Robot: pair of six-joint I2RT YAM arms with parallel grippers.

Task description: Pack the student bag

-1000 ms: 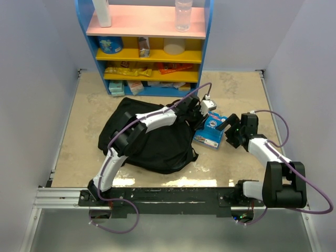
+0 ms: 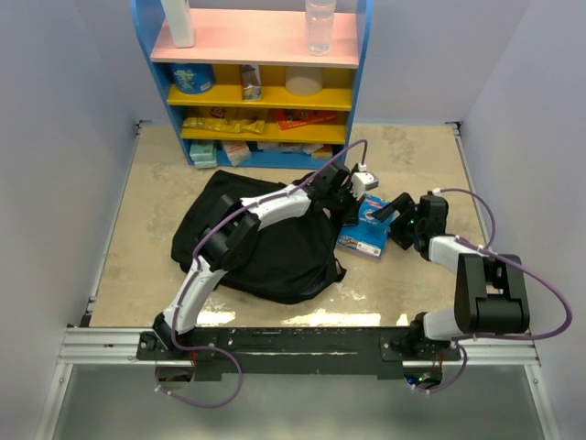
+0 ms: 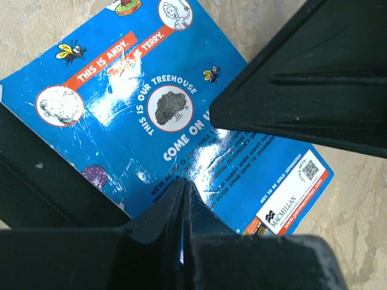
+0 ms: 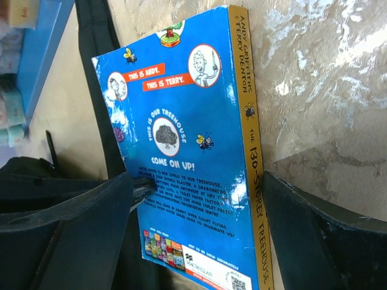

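Observation:
A blue book (image 2: 366, 226) lies on the table just right of the black bag (image 2: 265, 257). Its printed cover (image 3: 97, 133) and yellow spine (image 4: 248, 121) face up and right in the wrist views. My left gripper is over the book's left part, fingertips together; anything between them is hidden. From the right, my right gripper reaches to the book with its fingers part open. One finger (image 4: 290, 211) is beside the spine and the other is above the cover, near the left gripper's dark tip (image 4: 144, 188).
At the back stands a blue shelf unit (image 2: 261, 96) with yellow shelves holding packets (image 2: 224, 122) and containers. A clear bottle (image 2: 320, 26) stands on its pink top. Bare table (image 2: 403, 284) shows in front of the book.
The right gripper has shifted slightly left toward the book, and its arm's forearm has swung a little. The left arm has hardly moved; book and bag look the same.

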